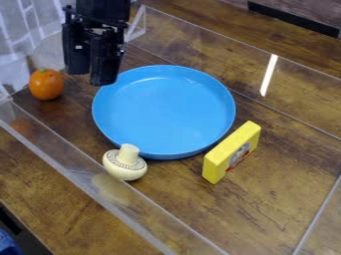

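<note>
My black gripper hangs at the upper left, its two fingers pointing down and apart with nothing visible between them. It is above the table, just left of a blue plate. An orange tomato-like object sits to the left and below it. A white toy mushroom lies in front of the plate. A yellow box with a printed side stands to the right of the plate's front.
A clear transparent barrier runs along the left side. The wooden table is bare at the right and at the back.
</note>
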